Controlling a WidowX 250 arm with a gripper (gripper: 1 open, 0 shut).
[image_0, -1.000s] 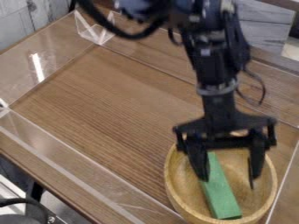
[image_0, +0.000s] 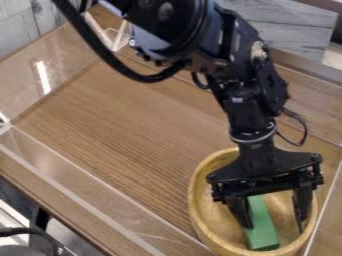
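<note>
A tan round bowl (image_0: 214, 225) sits at the lower right of the camera view, with a green rectangular block (image_0: 262, 232) lying inside it. My black gripper (image_0: 273, 210) is over and down inside the bowl, its fingers open on either side, near the block's upper part. The gripper body hides the back of the bowl and part of the block.
The wooden table (image_0: 120, 130) is clear in the middle and left. Clear plastic panels run along its left edges. A grey wooden board stands at the back right, and a black cable lies at the lower left corner.
Over the last second my gripper has descended into the bowl, covering more of the green block. In the last second it has moved down a little.
</note>
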